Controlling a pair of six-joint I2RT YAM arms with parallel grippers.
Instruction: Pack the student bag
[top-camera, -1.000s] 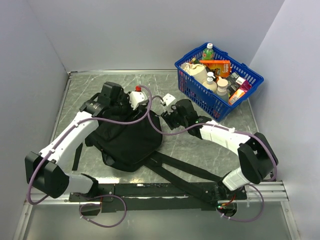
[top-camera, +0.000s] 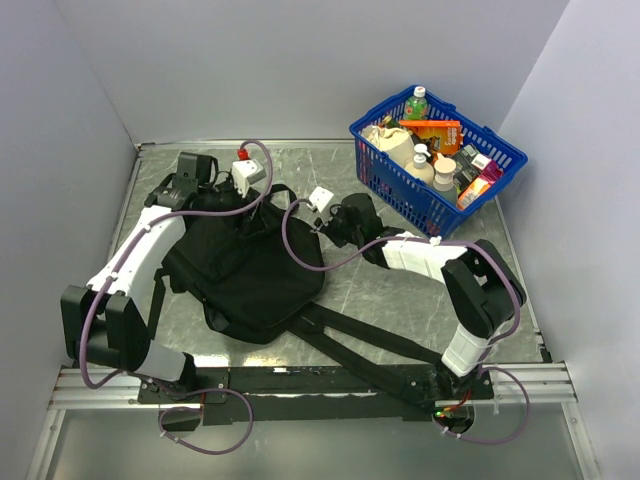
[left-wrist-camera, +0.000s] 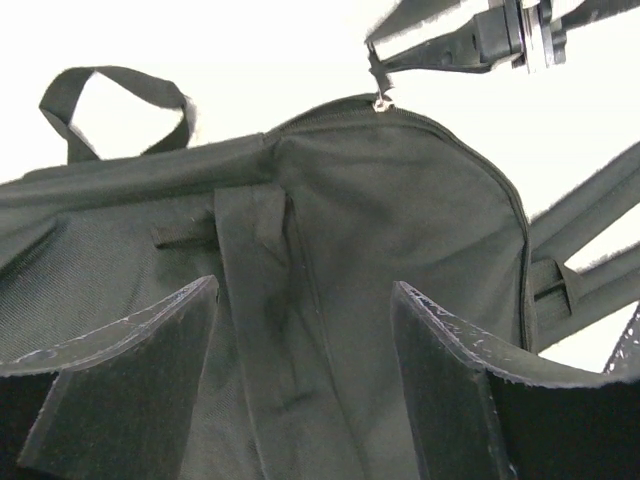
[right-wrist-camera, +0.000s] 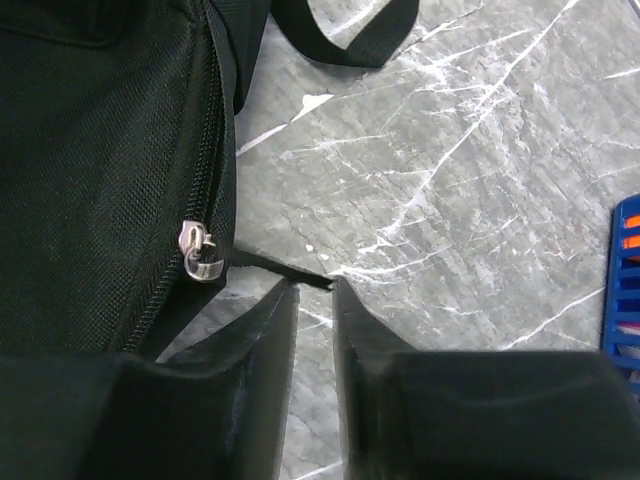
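Observation:
A black student bag (top-camera: 250, 280) lies on the grey marble surface, straps running toward the front. My left gripper (top-camera: 240, 196) is over the bag's upper part; in the left wrist view its fingers (left-wrist-camera: 150, 360) stand apart above the fabric, nothing visible between them. My right gripper (top-camera: 322, 226) is at the bag's right edge, beside a zipper pull (right-wrist-camera: 196, 250); its blurred fingertips are close together near a dark cord (right-wrist-camera: 270, 265), and I cannot tell whether they hold it.
A blue basket (top-camera: 398, 190) full of bottles, cartons and packets stands at the back right. Marble between bag and basket is clear. Walls bound the back and sides.
My left gripper has moved back leftward from near the bag's right corner. The right gripper has shifted slightly left toward the bag.

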